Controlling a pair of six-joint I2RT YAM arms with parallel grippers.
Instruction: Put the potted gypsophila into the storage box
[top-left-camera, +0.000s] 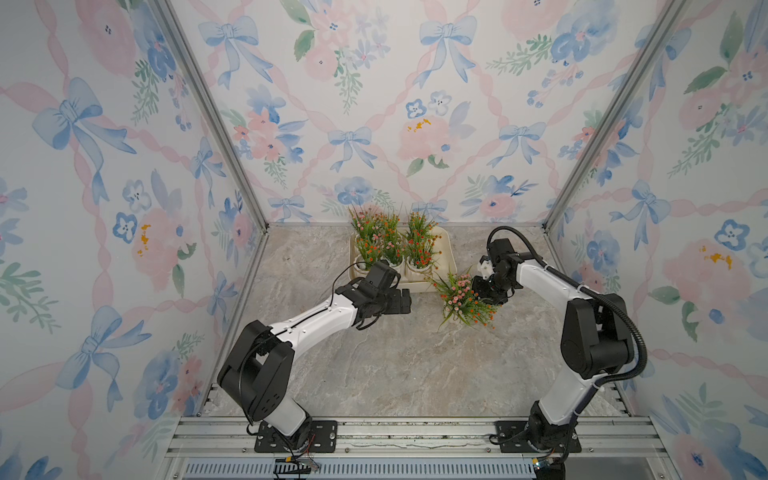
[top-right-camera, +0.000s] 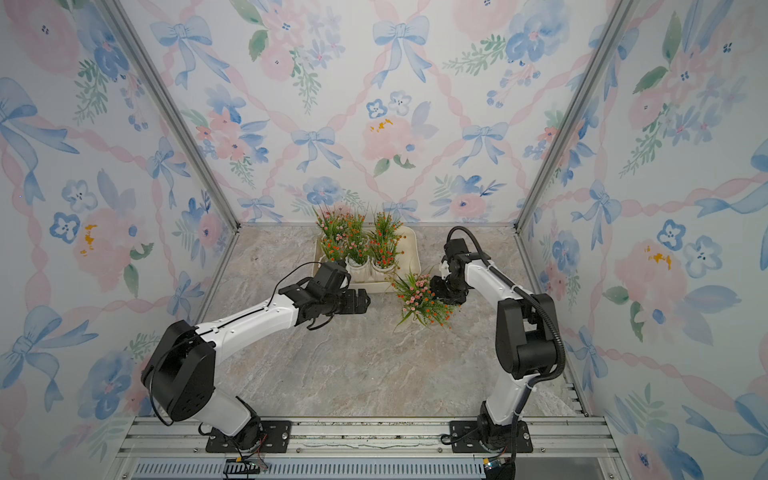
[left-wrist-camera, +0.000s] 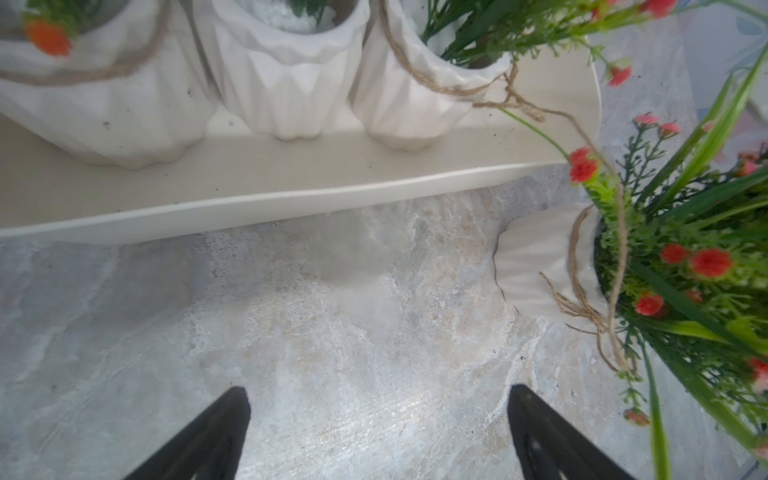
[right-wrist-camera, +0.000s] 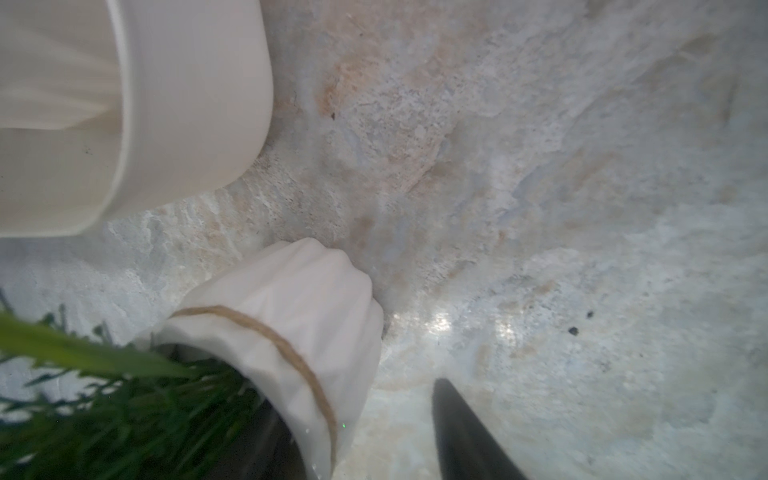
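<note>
The cream storage box (top-left-camera: 442, 252) holds several white pots of flowers (left-wrist-camera: 280, 80) toward its left, upright. Another potted gypsophila (top-left-camera: 464, 300) lies tipped on the floor in front of the box's right part, its white pot (right-wrist-camera: 304, 296) ringed with twine. My right gripper is at that pot, one finger at its rim among the leaves, the other apart from it over the floor; it is part open. My left gripper hangs open in front of the box, left of the loose plant, with nothing between its fingers.
Bare marble floor (top-left-camera: 416, 360) fills the front and both sides of the box (top-right-camera: 412, 248). The box's right end has free room inside. Patterned walls enclose the back and sides.
</note>
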